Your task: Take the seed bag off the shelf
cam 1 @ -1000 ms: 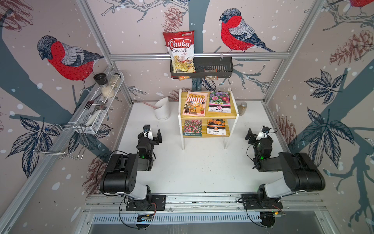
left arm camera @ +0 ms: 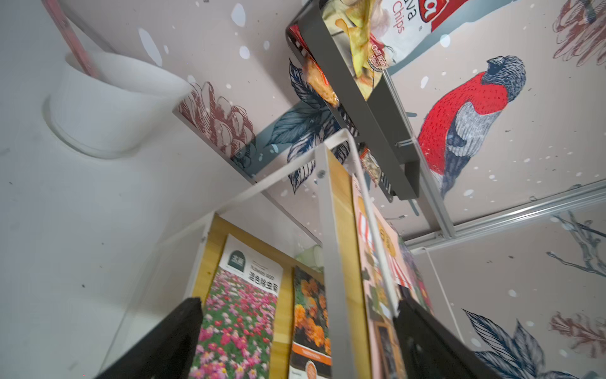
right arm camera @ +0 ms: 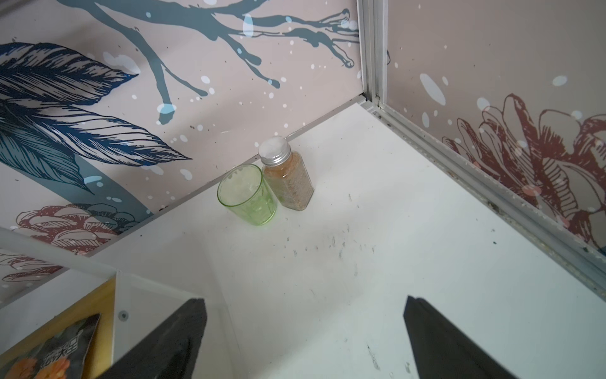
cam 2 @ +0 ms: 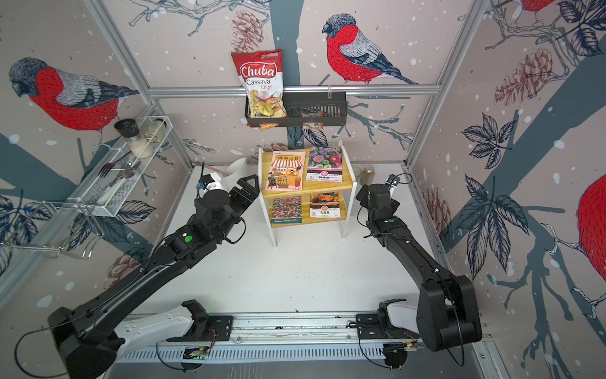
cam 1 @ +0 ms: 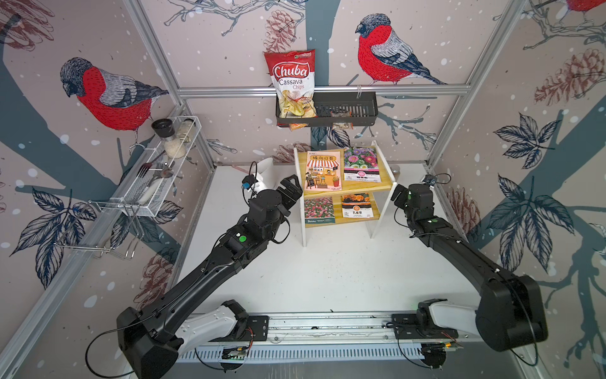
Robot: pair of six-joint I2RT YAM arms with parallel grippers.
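A small two-tier shelf with white side frames stands mid-table. On its upper tier lean a shop-picture bag and a purple-flower bag. Below are a pink-flower bag and an orange-flower bag. My left gripper is open at the shelf's left side; in the left wrist view, the shelf's frame and lower bags appear between its fingers, none of them gripped. Open and empty, my right gripper is near the shelf's right side. Which bag I am to take cannot be told.
Behind the left arm is a white mortar with a pestle. A green glass and a spice jar stand behind the shelf's right side. A dark basket with a chip bag hangs above. The front table is clear.
Both arms have reached forward and inward, the left up to the shelf's side, the right towards the other side.
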